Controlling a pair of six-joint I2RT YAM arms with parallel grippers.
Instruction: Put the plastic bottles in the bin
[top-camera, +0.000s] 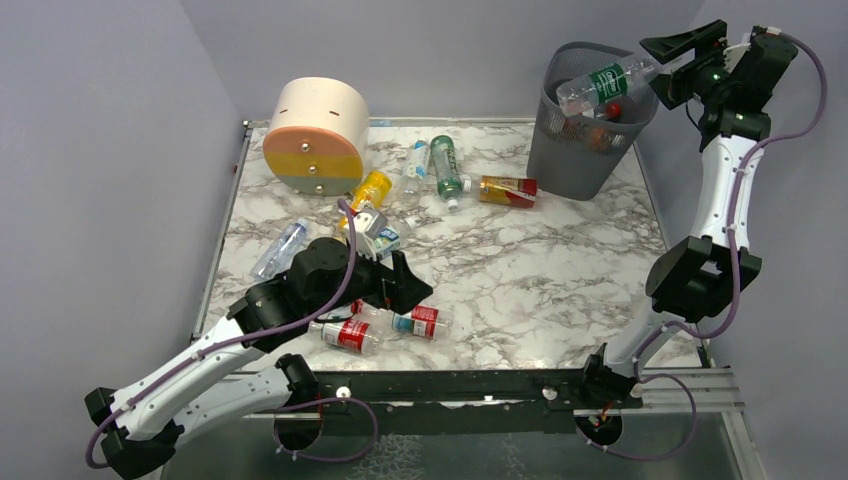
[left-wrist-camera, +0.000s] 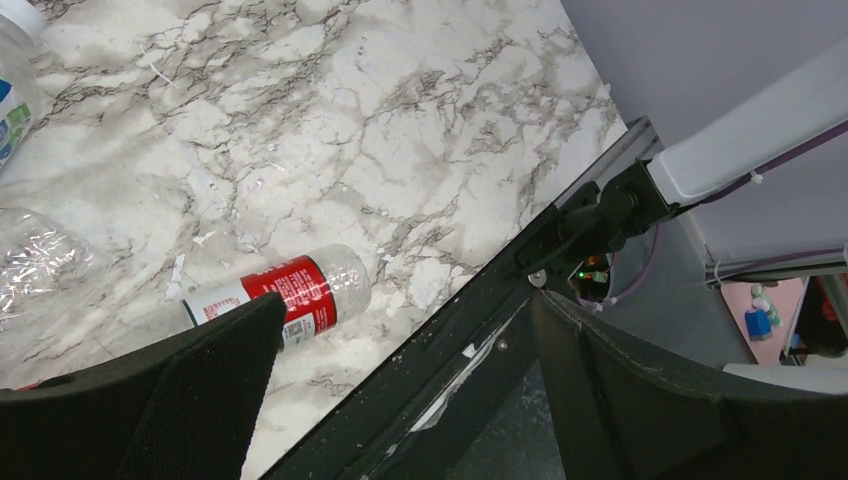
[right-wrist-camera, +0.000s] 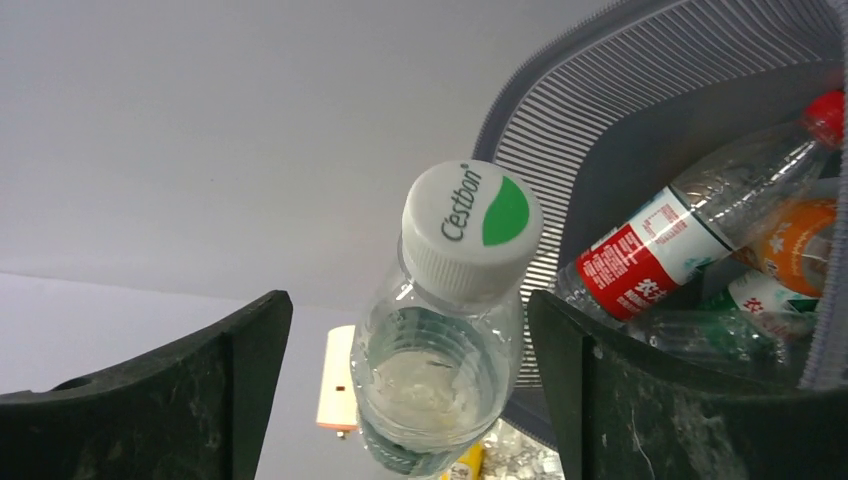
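Observation:
My right gripper (top-camera: 668, 68) is above the grey bin (top-camera: 575, 160), fingers parting around a Cestbon bottle (right-wrist-camera: 440, 380), which tilts over the opening with its white cap toward me. More bottles (right-wrist-camera: 650, 255) lie inside. My left gripper (top-camera: 400, 285) stands open and empty over the front-left bottles. A red-label bottle (left-wrist-camera: 295, 300) lies below it in the left wrist view. Other bottles lie on the table: a green one (top-camera: 445, 170), a red-and-gold one (top-camera: 508, 192), a yellow one (top-camera: 373, 188) and several clear ones.
A rounded cream box (top-camera: 315, 150) with coloured front stands at the back left. The marble table (top-camera: 540, 280) is clear at centre right. Grey walls enclose the sides and back.

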